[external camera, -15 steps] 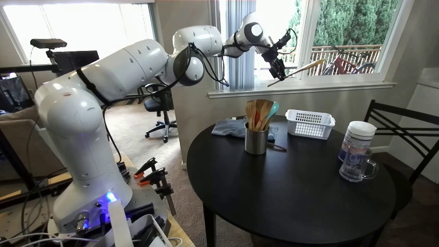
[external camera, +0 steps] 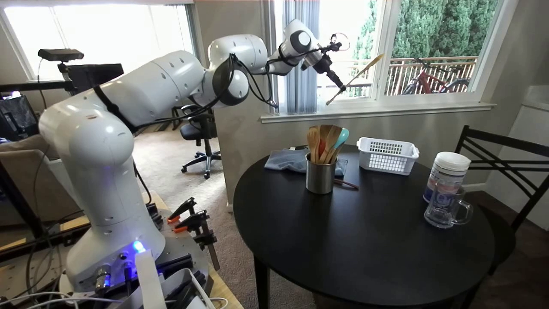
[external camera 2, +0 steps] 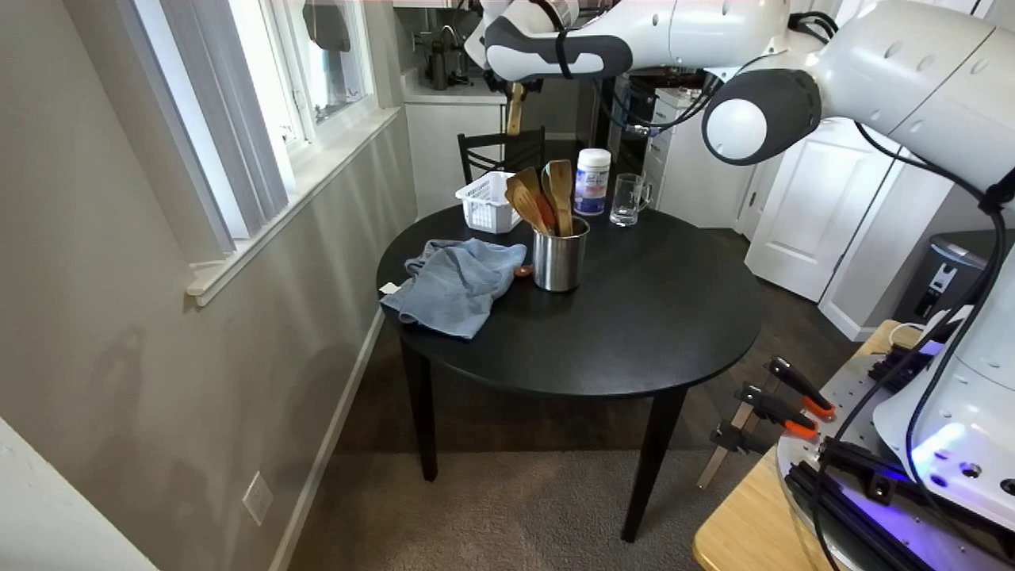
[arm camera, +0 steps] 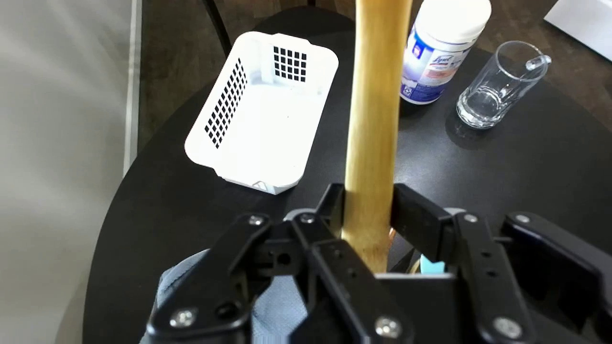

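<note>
My gripper is shut on a wooden utensil (arm camera: 376,109), whose pale handle runs up out of the top of the wrist view. In exterior view 1 the same gripper (external camera: 342,88) is high in front of the window, the utensil (external camera: 367,67) slanting up to the right and well clear of the table. Below it on the table stands a steel holder (external camera: 320,177) with several wooden utensils and a turquoise one (external camera: 342,136). Exterior view 2 shows only part of the held utensil (external camera 2: 515,109) below the arm; the fingers are hard to make out there.
An empty white basket (arm camera: 269,123) is behind the holder. A grey-blue cloth (external camera 2: 458,285) lies beside the holder. A wipes canister (arm camera: 437,54) and a glass mug (arm camera: 492,91) stand on the far side. The table's (external camera: 370,242) front half is bare.
The gripper has moved left and slightly up in exterior view 1, carrying the utensil, which now slants more steeply. Objects on the table have not moved.
</note>
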